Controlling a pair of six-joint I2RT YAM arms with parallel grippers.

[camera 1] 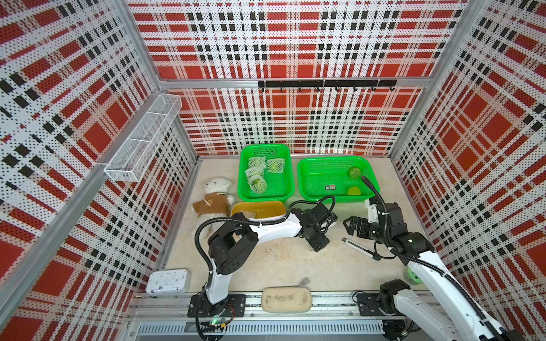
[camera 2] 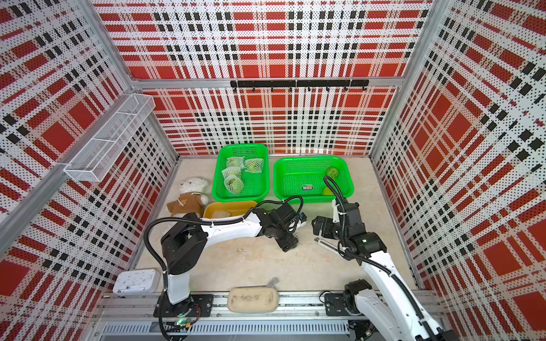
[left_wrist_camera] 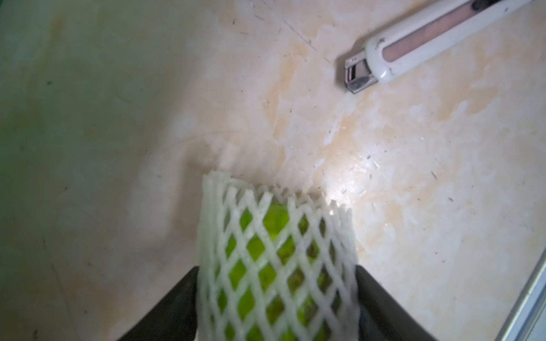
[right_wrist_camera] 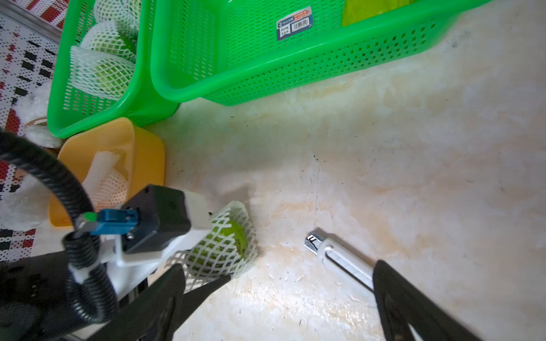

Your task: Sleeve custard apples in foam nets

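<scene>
A green custard apple (left_wrist_camera: pixel 277 272) stands inside a white foam net (left_wrist_camera: pixel 219 238) in the left wrist view. On either side of it are the fingers of my left gripper, close against the net; whether they grip it cannot be told. The netted fruit also shows beside the left arm in the right wrist view, low over the table. My right gripper hangs open and empty to the right. Bare fruits, a custard apple (camera 1: pixel 354 172) and a smooth yellow-green fruit (camera 1: pixel 353 191), lie in the right green basket (camera 1: pixel 318 162). Several netted fruits (camera 1: pixel 257 183) fill part of the left green basket (camera 1: pixel 284 190).
A yellow bin (right_wrist_camera: pixel 149 156) with foam nets (right_wrist_camera: pixel 113 187) sits in front of the left basket. A white cutter (right_wrist_camera: pixel 347 261) lies on the table below my right gripper. A plush bear (camera 1: pixel 215 200) sits at the left. The front middle edge of the table has a beige sponge-like object on it.
</scene>
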